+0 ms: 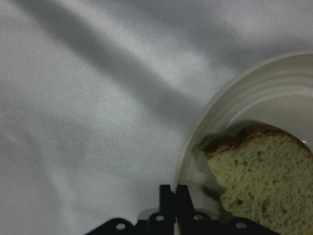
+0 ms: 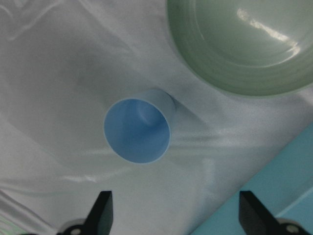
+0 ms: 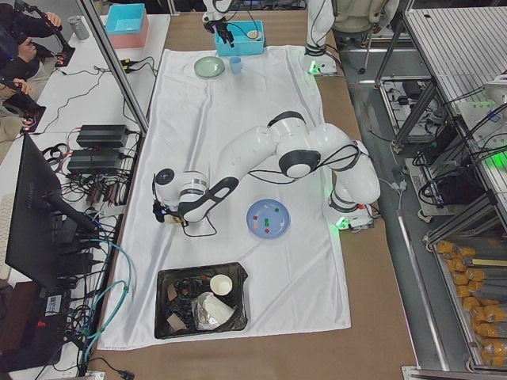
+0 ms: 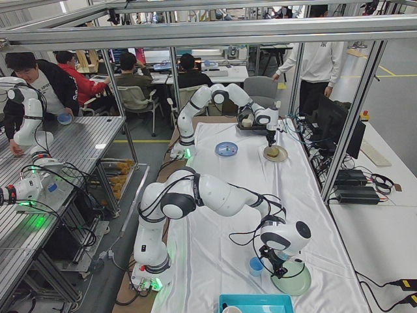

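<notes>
A bread slice lies in a cream plate; in the camera right view that plate sits at the far part of the cloth. My left gripper is shut on the plate's left rim beside the slice. In the right wrist view my right gripper stands open, empty, with a blue cup below it, a green plate at upper right and a turquoise bin at lower right.
A blue plate with small coloured items and a black tray holding a white container and packets lie on the cloth near the left arm. Aluminium posts and a monitor line the side; the middle of the cloth is mostly clear.
</notes>
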